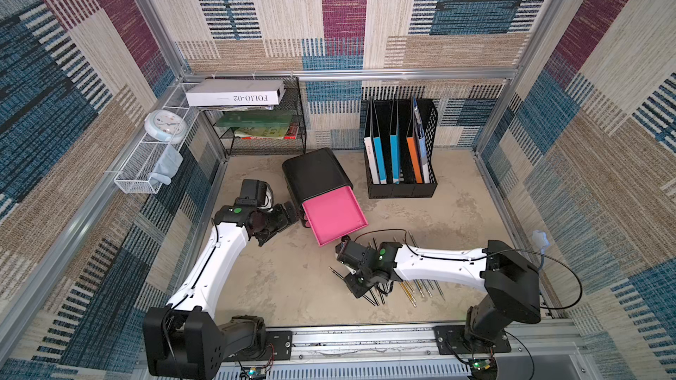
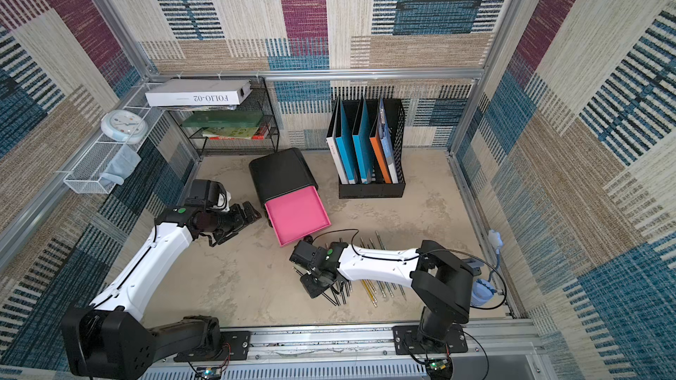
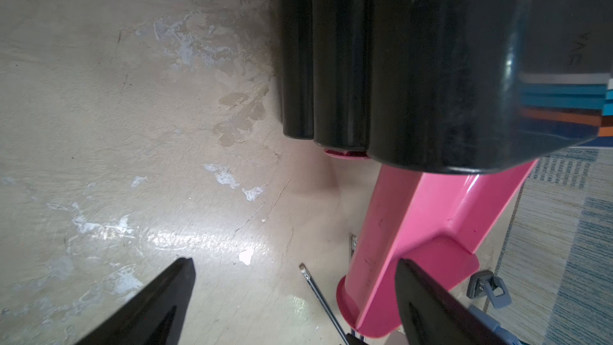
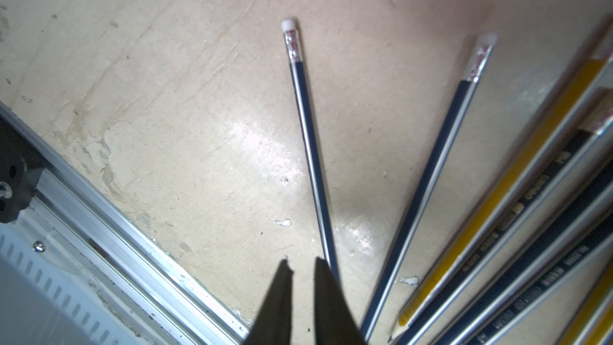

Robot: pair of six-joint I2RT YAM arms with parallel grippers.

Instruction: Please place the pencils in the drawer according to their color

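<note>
A pink drawer (image 1: 334,215) stands pulled out of the black cabinet (image 1: 314,174), and its visible floor is bare. Pencils in dark blue (image 4: 309,140) and yellow (image 4: 504,191) lie loose on the table, partly under my right arm in the top views. Low over this spread is my right gripper; a narrow gap separates its fingertips. The leftmost dark blue pencil runs behind its right finger in the right wrist view, not visibly gripped. My left gripper stands wide open and empty, just left of the cabinet.
A black file rack (image 1: 401,190) with binders stands at the back right, and a wire shelf (image 1: 299,116) at the back left. A cable (image 1: 383,230) loops from my right arm near the drawer's front. The table's left front is clear.
</note>
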